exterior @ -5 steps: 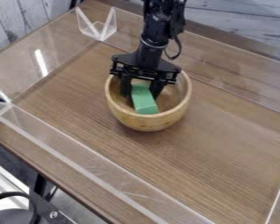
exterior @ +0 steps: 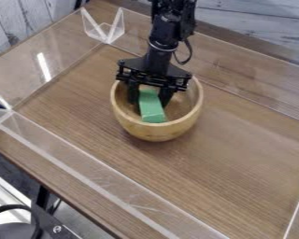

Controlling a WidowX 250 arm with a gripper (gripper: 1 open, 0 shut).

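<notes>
A wooden bowl (exterior: 156, 129) sits near the middle of the table, with a green block (exterior: 152, 108) inside it. My black gripper (exterior: 149, 90) reaches down from above into the back of the bowl, at the upper end of the block. Its fingertips are mostly hidden by the block and dark parts, but it appears shut on the green block.
A clear angular plastic piece (exterior: 102, 28) stands at the back left. A clear strip runs along the left side, and dark cables and white equipment are at the lower left. The wooden table (exterior: 227, 159) is bare to the right and front.
The bowl, block and gripper have shifted very slightly to the left; otherwise the view looks the same.
</notes>
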